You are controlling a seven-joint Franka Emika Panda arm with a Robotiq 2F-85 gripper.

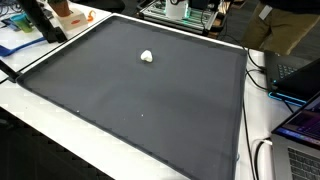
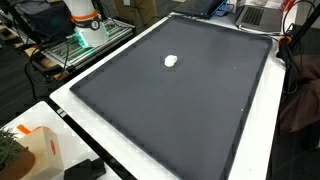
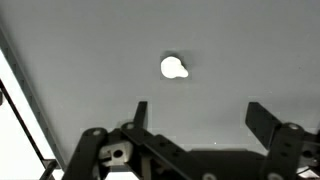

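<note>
One small white object lies on the dark grey board, toward its back left in exterior view 1. In exterior view 2 the same white object sits past the board's middle. The wrist view looks down on the white object, roundish with a small bump at one side. My gripper is open, its two fingers wide apart and the space between them empty. The object appears ahead of the fingertips, apart from them. Neither exterior view shows the fingers.
The board is otherwise bare. Laptops and cables line its right side in exterior view 1. An orange-and-white item stands at the near left corner in exterior view 2. The robot's base is beyond the board's edge.
</note>
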